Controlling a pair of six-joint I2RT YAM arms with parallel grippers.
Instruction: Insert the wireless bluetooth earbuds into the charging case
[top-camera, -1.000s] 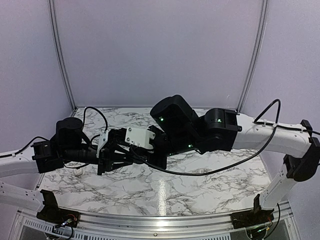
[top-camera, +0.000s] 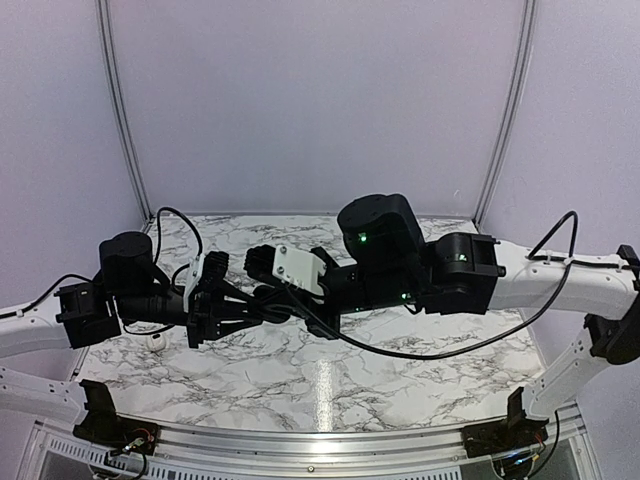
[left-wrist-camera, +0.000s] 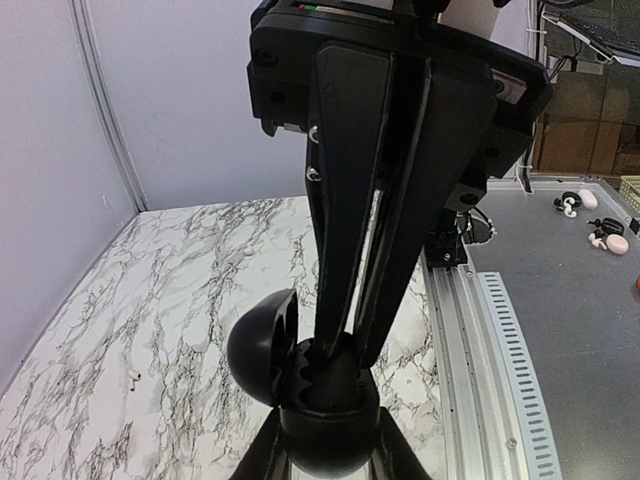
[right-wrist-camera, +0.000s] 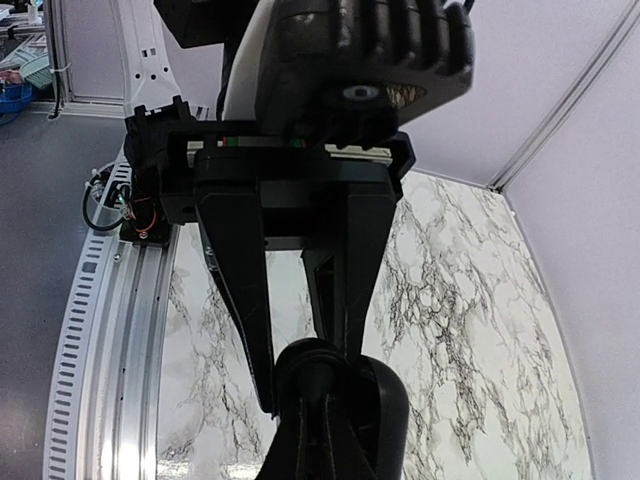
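The black charging case (left-wrist-camera: 330, 430), its lid (left-wrist-camera: 260, 350) open, is held up above the table by my left gripper (top-camera: 255, 310), which is shut on it from below in the left wrist view. My right gripper reaches down into the case with its fingers close together; whether an earbud is between them is hidden. In the right wrist view the case (right-wrist-camera: 390, 420) is mostly behind the fingers. The top view shows both grippers meeting at the centre, with the case largely hidden by the arms.
The marble table (top-camera: 320, 385) is largely clear. A small white item (top-camera: 156, 342) lies on the left of it. Pale walls close in the back and sides, and a metal rail (top-camera: 320, 440) runs along the front edge.
The right arm has shifted rightward in the top view, its housing turning slightly. The left arm has moved slightly left.
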